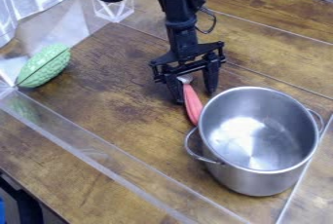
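Note:
My black gripper (185,82) is down at the tabletop in the middle of the view, at one end of a pink-red utensil (193,106) with a silvery top. The utensil lies just left of a large steel pot (260,145). I cannot tell whether the fingers are closed on it.
A green oval object (45,64) lies at the left. Clear plastic walls run along the left and front of the wooden table (117,121). The table's back part, right of the arm, is clear.

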